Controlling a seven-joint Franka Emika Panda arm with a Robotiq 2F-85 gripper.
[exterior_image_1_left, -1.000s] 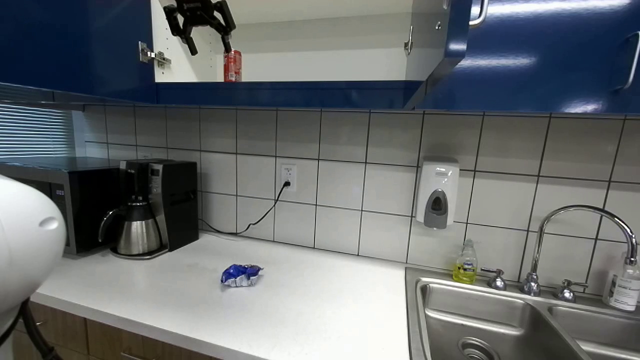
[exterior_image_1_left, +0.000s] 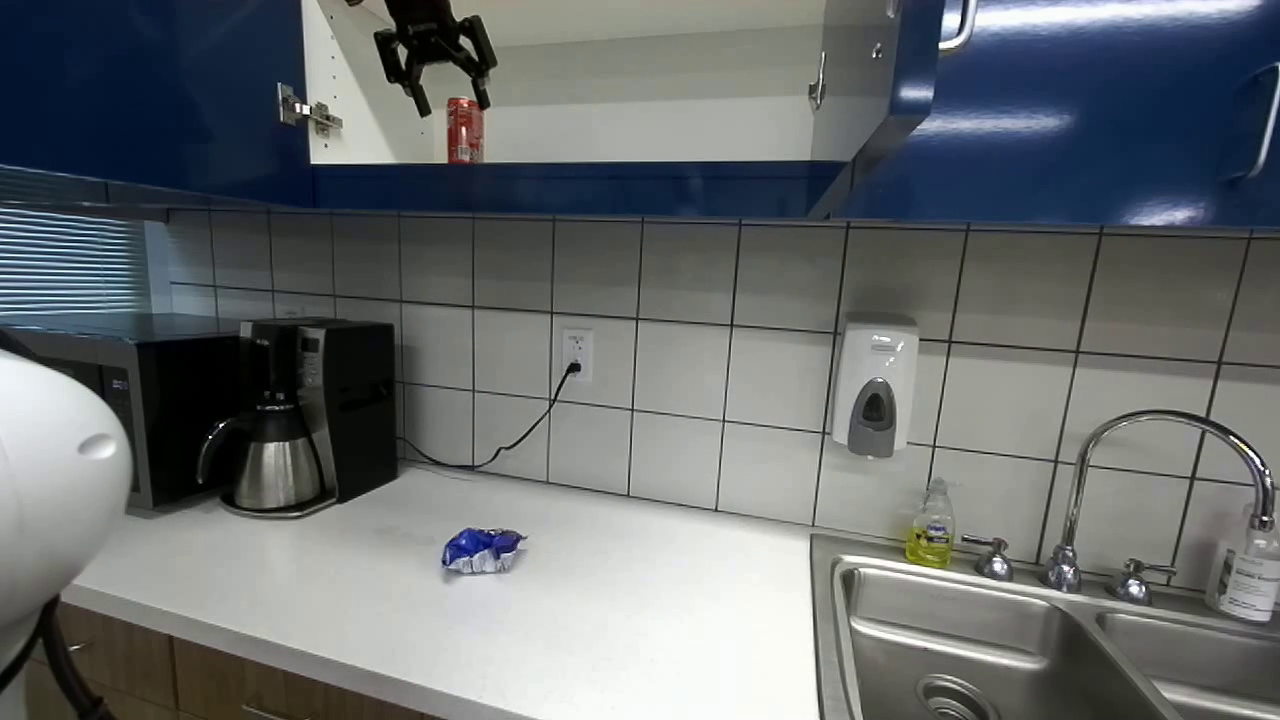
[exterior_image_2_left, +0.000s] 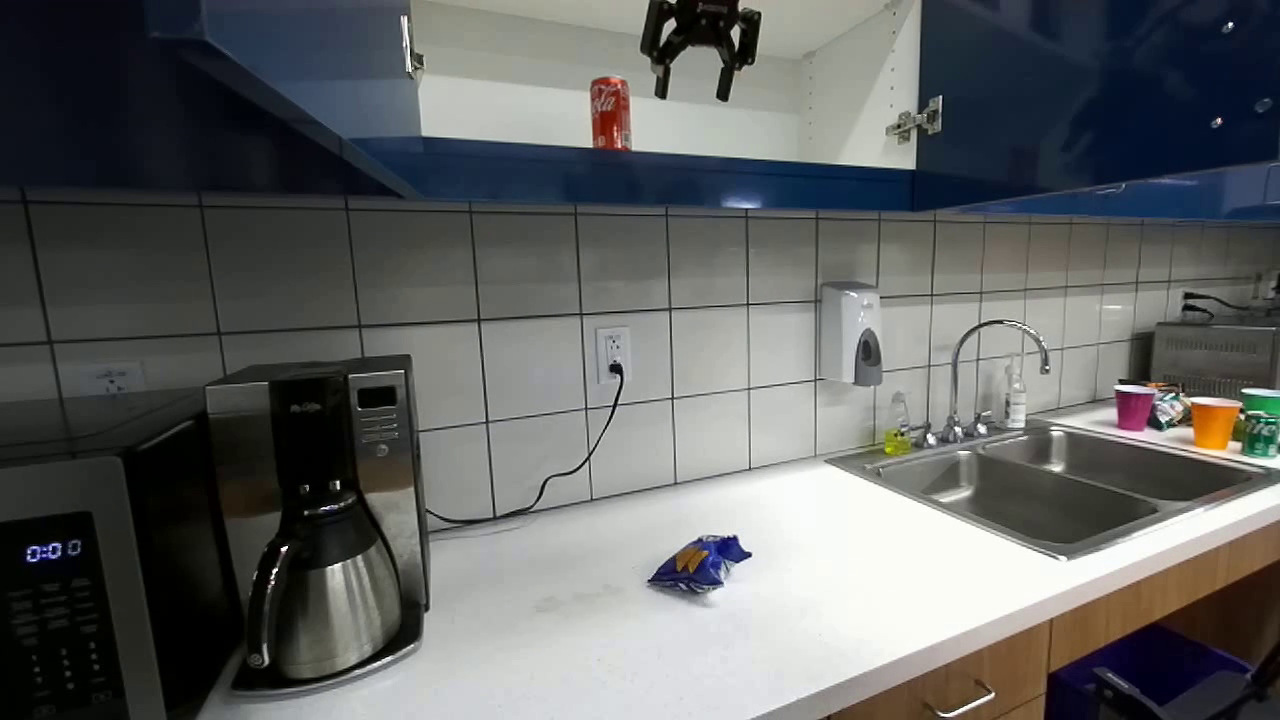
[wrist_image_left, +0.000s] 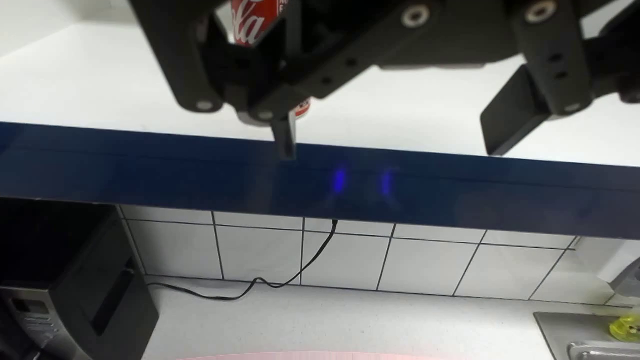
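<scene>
A red soda can (exterior_image_1_left: 464, 132) stands upright on the shelf of the open upper cabinet; exterior view 2 also shows the can (exterior_image_2_left: 611, 114) near the shelf's front edge. My black gripper (exterior_image_1_left: 453, 110) is open at the cabinet, its fingers pointing down and nothing between them. From exterior view 2, the gripper (exterior_image_2_left: 695, 96) hangs to the right of the can, apart from it. Looking from the wrist, the can (wrist_image_left: 254, 23) is partly hidden behind the left finger, outside the gap of the open gripper.
The blue cabinet lip (wrist_image_left: 180, 171) runs below the gripper, and an open door (exterior_image_1_left: 882, 90) bounds the cabinet. A blue snack bag (exterior_image_2_left: 699, 564) lies on the white counter (exterior_image_2_left: 768, 624). The coffee maker (exterior_image_1_left: 342, 408) and sink (exterior_image_1_left: 960, 588) flank clear counter.
My gripper has shifted a little to the right and slightly down in exterior view 1, still open. The can and snack bag have stayed in place.
</scene>
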